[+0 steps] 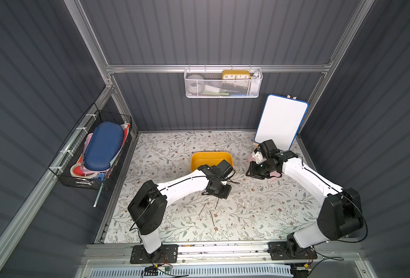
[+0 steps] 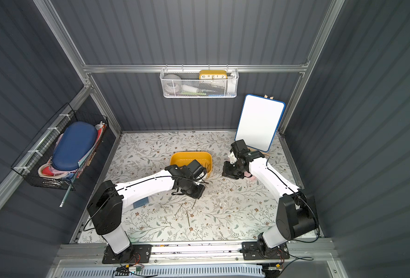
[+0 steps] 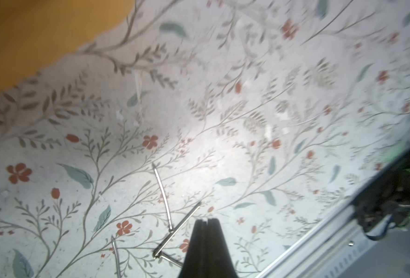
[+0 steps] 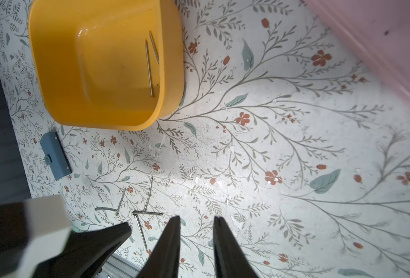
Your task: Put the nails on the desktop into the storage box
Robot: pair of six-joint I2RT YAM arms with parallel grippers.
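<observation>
Several silver nails lie crossed on the patterned desktop, also seen as thin sticks in the right wrist view. The yellow storage box stands behind them, with nails inside against its right wall. My left gripper is above the loose nails, just in front of the box, shut with nothing visible between its fingers. My right gripper hangs to the right of the box, open, with nothing between its fingers.
A pink object lies at the right, near a whiteboard at the back. A small blue object lies left of the box. The desk's right front area is mostly clear.
</observation>
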